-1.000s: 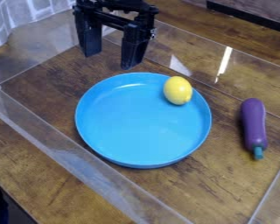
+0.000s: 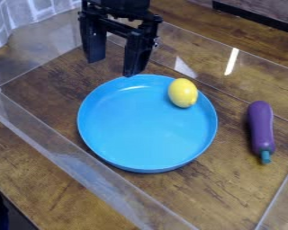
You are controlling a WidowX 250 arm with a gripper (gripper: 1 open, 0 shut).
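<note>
The black gripper [image 2: 115, 56] hangs over the wooden surface just behind a blue plate [image 2: 140, 126], its two dark fingers spread apart and nothing visible between them. A yellow object [image 2: 183, 92], egg-like in shape, lies on the upper right part of the plate. To the right of the plate a purple eggplant-like object [image 2: 261, 128] with a teal tip lies on the wood.
Clear transparent walls run along the left side and at the lower right. Bare wood [image 2: 50, 153] is free left of the plate, below it and at the back right.
The gripper sits slightly lower in view than a second ago, a little nearer the plate. The plate and the objects have not moved.
</note>
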